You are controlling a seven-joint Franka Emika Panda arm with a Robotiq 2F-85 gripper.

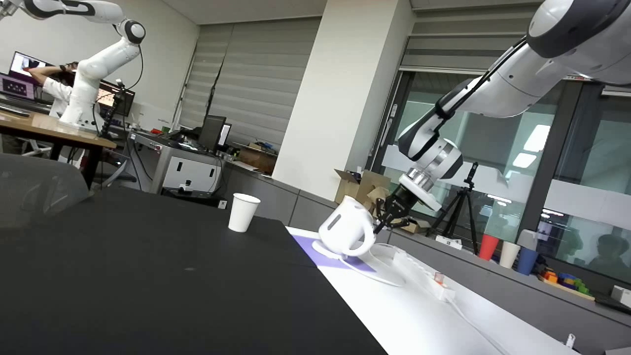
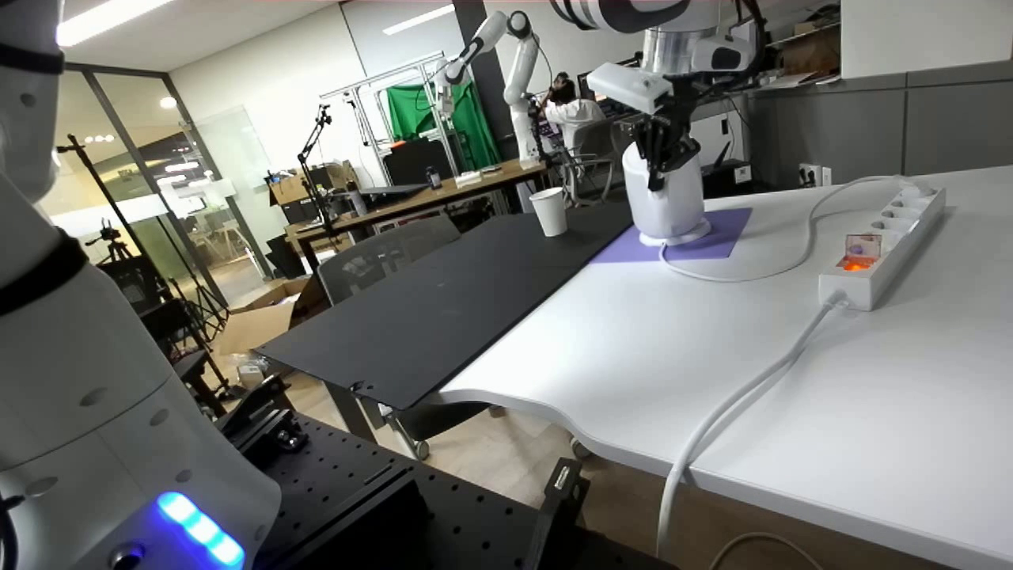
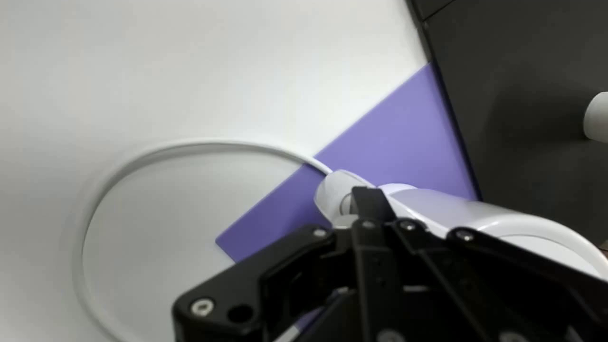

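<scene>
A white electric kettle (image 1: 343, 224) leans on its white base (image 1: 327, 251) in exterior view 1, tilted rather than upright. The base rests on a purple mat (image 2: 718, 239). My gripper (image 1: 377, 228) is low beside the kettle on its handle side, its fingers shut; no part of the handle (image 1: 368, 241) shows between them. In exterior view 2 the dark fingers (image 2: 655, 175) are in front of the kettle's body. The wrist view has the shut fingertips (image 3: 370, 199) over the white kettle (image 3: 456, 208), and the gripper hides much of it. Whether they touch it, I cannot tell.
On the black surface (image 1: 177, 278) stands a white paper cup (image 1: 243, 213). A white power strip (image 2: 888, 242) with a lit orange switch lies on the white table (image 2: 608, 370). The kettle's cord (image 3: 188, 142) loops across it. The white table's near part is clear.
</scene>
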